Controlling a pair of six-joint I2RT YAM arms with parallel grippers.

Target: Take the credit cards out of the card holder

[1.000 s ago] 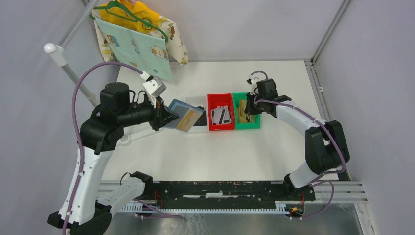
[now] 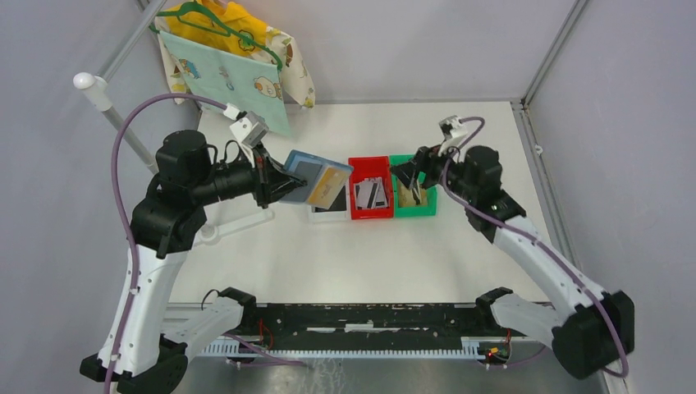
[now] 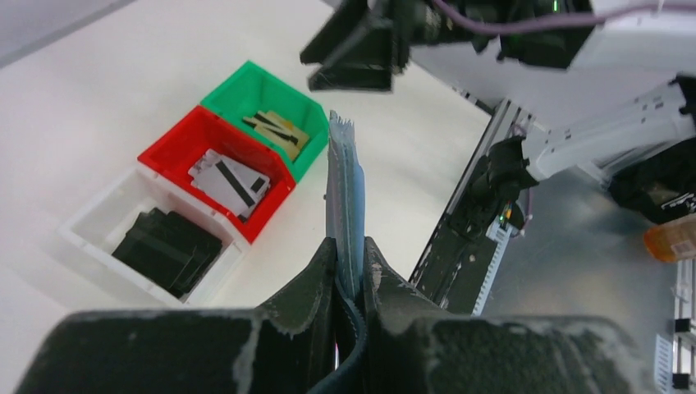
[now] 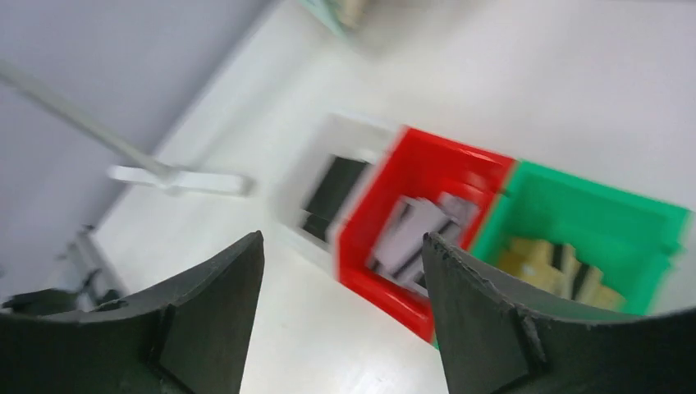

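The blue card holder [image 2: 305, 171] hangs above the table, with a gold card [image 2: 330, 187] showing in it. My left gripper [image 2: 289, 182] is shut on the holder's edge. In the left wrist view the holder [image 3: 345, 205] is seen edge-on, rising from between the fingers. My right gripper stands open, its fingers apart and nothing between them. It is raised over the green bin [image 2: 415, 211], to the right of the holder and apart from it. Gold cards [image 3: 279, 131] lie in that bin.
Left of the green bin stand a red bin [image 3: 170, 162] holding silver cards [image 3: 228, 182] and a white bin [image 3: 92, 223] holding black cards [image 3: 168, 246]. The front of the table is clear. Cloths on a hanger [image 2: 246, 74] hang at the back left.
My right gripper has risen from the green bin and swung left toward the holder. The left gripper, still shut on the holder, has shifted slightly right.
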